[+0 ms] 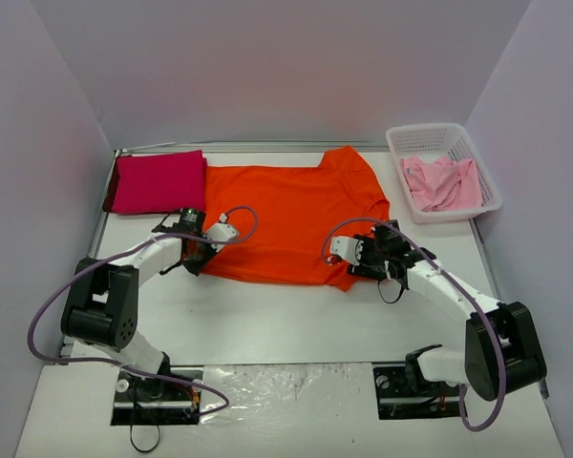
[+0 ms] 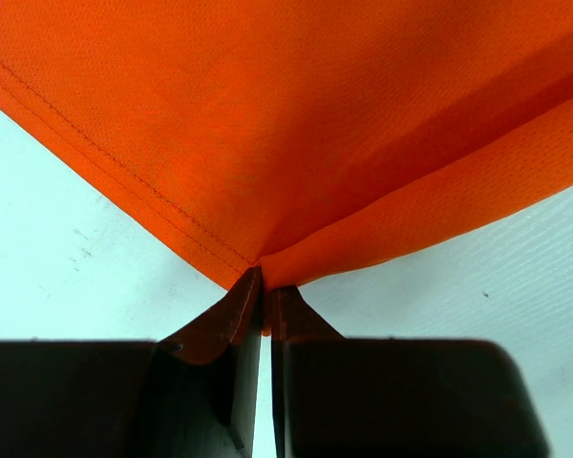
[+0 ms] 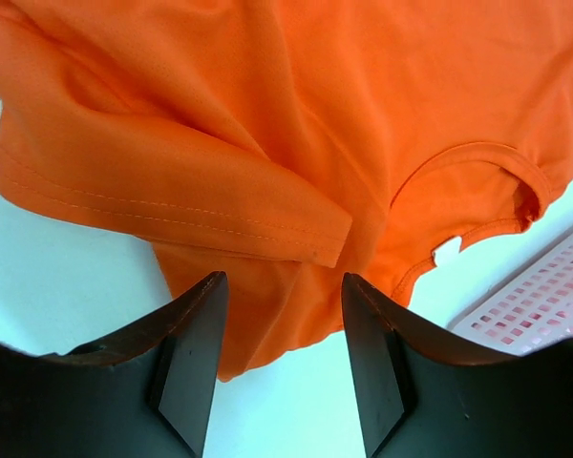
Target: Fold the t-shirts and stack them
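Observation:
An orange t-shirt (image 1: 286, 200) is spread over the middle of the table. My left gripper (image 1: 199, 260) is shut on its near-left corner; in the left wrist view the hem gathers between the fingertips. My right gripper is open above the shirt's right end, where a folded-over flap (image 3: 172, 196), sleeve fabric and the collar (image 3: 477, 162) with a white label show, rumpled. A folded dark pink shirt (image 1: 156, 181) lies at the back left.
A white basket (image 1: 487, 196) holding pink cloth (image 1: 439, 181) stands at the back right. The front strip of the table (image 1: 267, 324) is clear. Walls bound the sides and back.

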